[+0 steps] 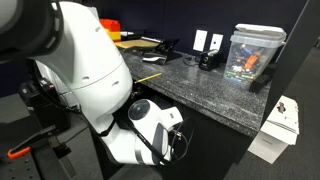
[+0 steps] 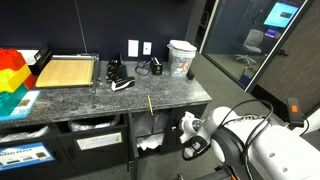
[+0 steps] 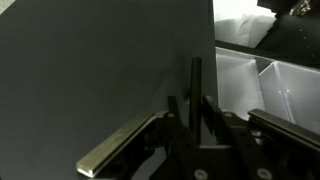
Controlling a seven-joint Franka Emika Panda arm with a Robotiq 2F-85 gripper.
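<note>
A dark flat panel fills much of the wrist view, with a narrow black bar, likely a handle, standing upright in front of it. My gripper is partly open, its fingers spread to either side of the bar's lower end. Whether either finger touches the bar cannot be told. In exterior view 2, the white arm reaches in low, below the counter's right end. The arm's wrist hides the fingertips in exterior view 1.
Clear bins and white material lie right of the panel. Above runs the grey countertop, bearing a lidded tub and a cutting board. A yellow stick juts from its front edge.
</note>
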